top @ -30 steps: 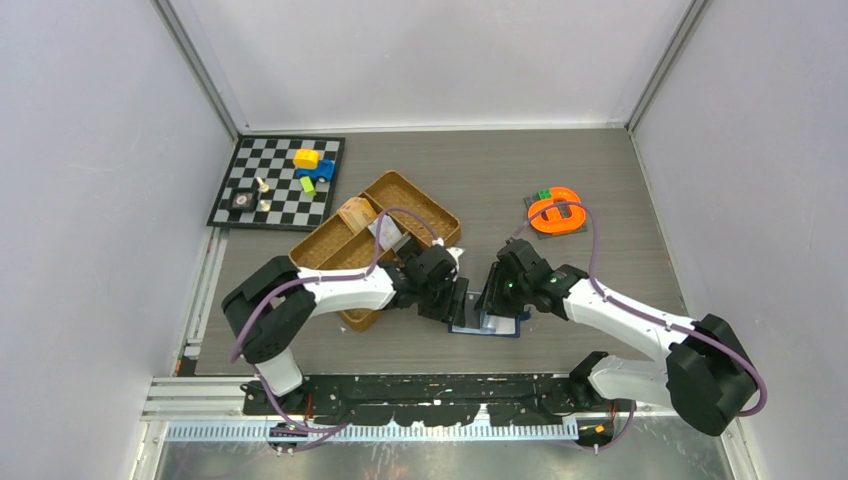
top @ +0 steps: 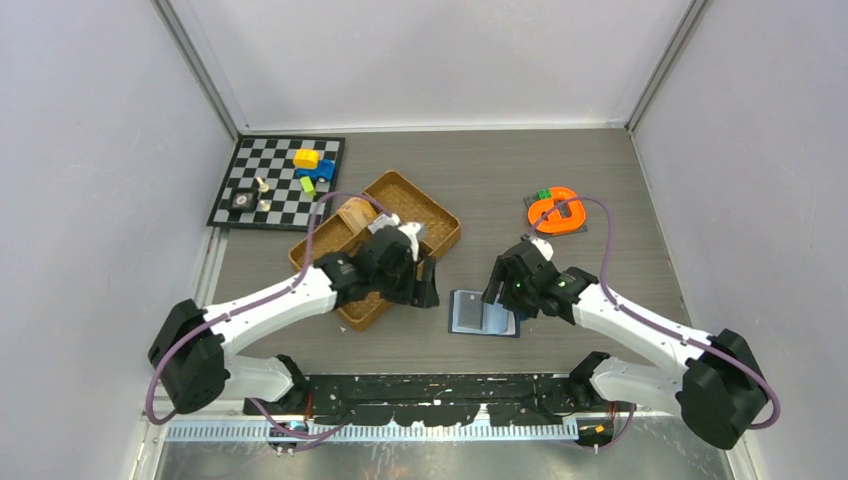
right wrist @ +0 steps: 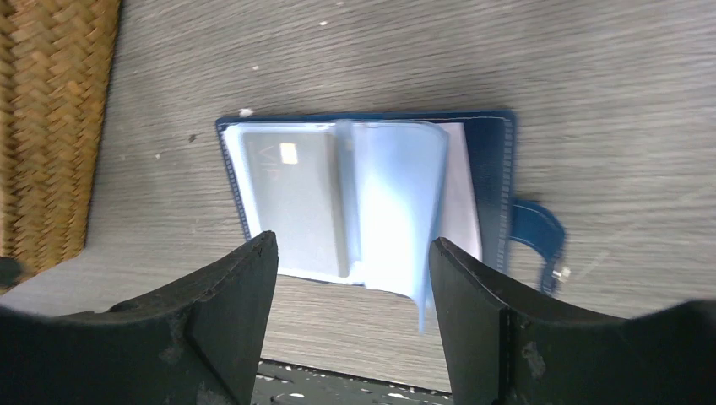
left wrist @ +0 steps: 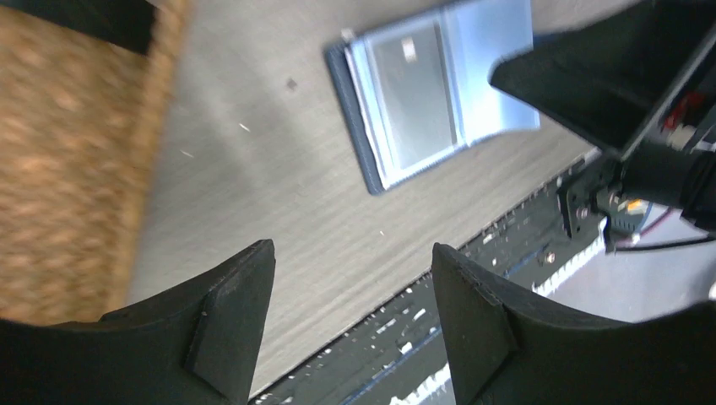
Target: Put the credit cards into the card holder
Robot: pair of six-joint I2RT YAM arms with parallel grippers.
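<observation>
Lying opened out on the table is the dark blue card holder, with clear sleeve pages. A grey card shows in its left side, and a loose sleeve page curls up beside it. My right gripper is open over the holder, nothing held between its fingers. To the holder's left, between it and the wicker basket, my left gripper stands open and empty above bare table. In the top view the right gripper partly covers the holder's right side.
The wicker basket stands at left centre under the left arm, with pale and dark items inside. A chessboard with small toys sits back left. An orange toy lies back right. Clear table lies between basket and orange toy.
The left gripper has drawn away leftward from the holder, toward the basket. My right gripper shifted right over the holder, uncovering more of its left side.
</observation>
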